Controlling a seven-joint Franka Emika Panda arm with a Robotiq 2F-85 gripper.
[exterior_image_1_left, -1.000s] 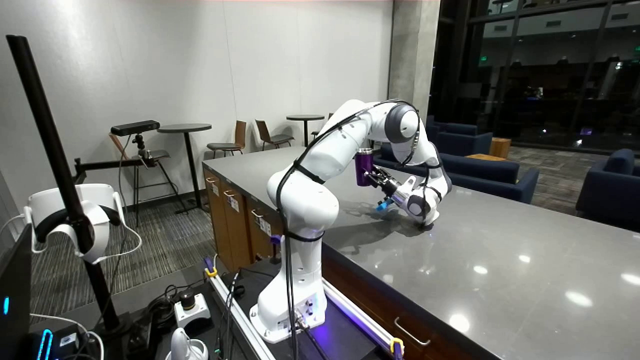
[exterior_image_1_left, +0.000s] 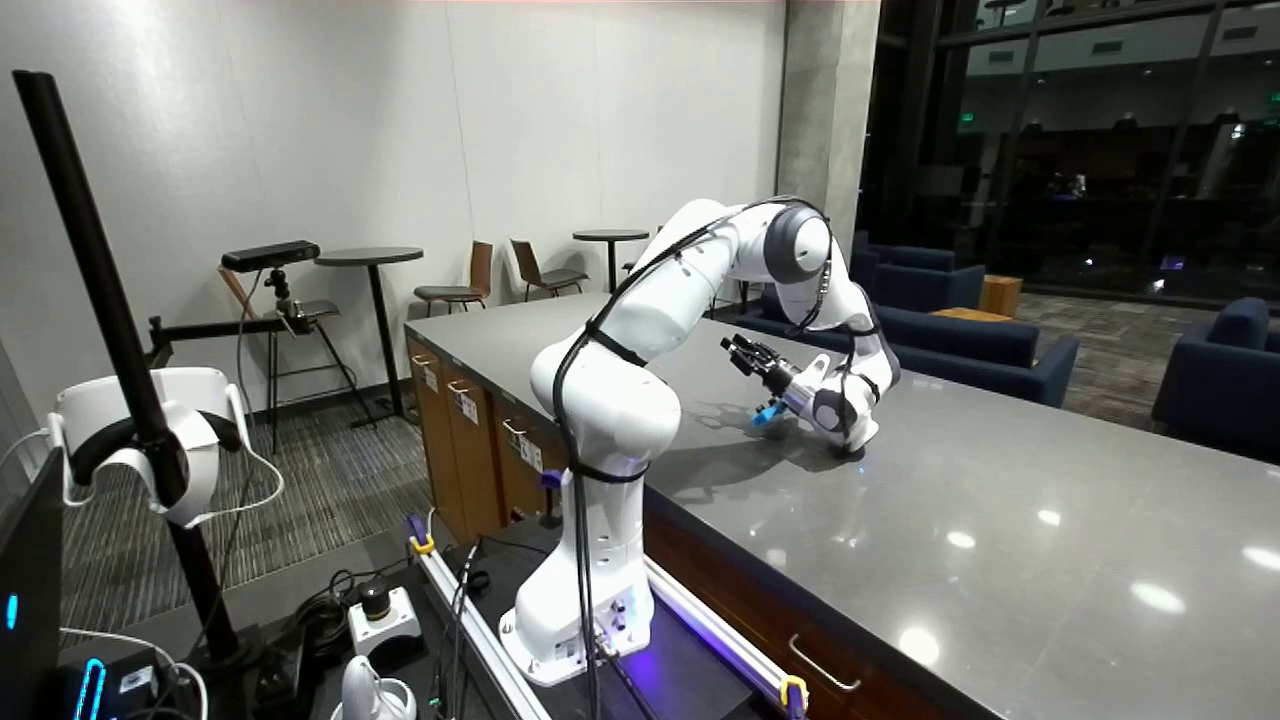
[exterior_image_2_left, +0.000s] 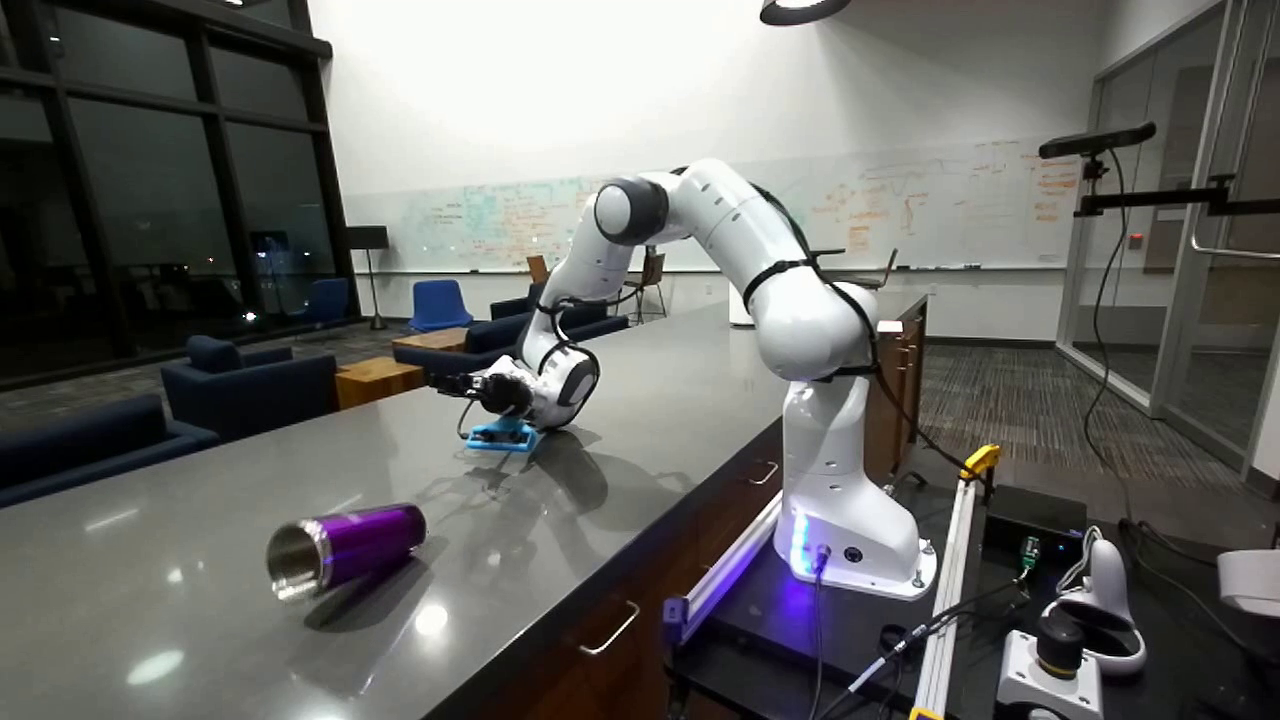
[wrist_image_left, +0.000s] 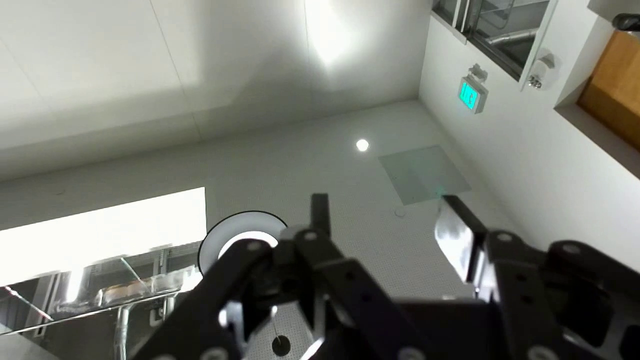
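Nothing lies between the fingers of my gripper, which stands open with a wide gap in the wrist view. It hangs low over the grey counter (exterior_image_1_left: 1020, 516), pointing left in exterior view 1. A shiny purple metal tumbler (exterior_image_2_left: 372, 542) is tipped on its side in exterior view 2, well apart from the gripper (exterior_image_2_left: 453, 386) and nearer that camera. Its open mouth faces left, and a shadow falls beside it. Whether it touches the counter I cannot tell. Exterior view 1 does not show the tumbler.
A bright blue piece (exterior_image_2_left: 501, 434) is attached below the gripper, close to the counter. Much of the counter is bare. Dark blue sofas (exterior_image_1_left: 960, 348) stand beyond its far edge, and drawers line the robot's side.
One second ago the purple tumbler was upright at the gripper's fingers; now it is away from them and on its side. The gripper has opened, while the arm has hardly moved.
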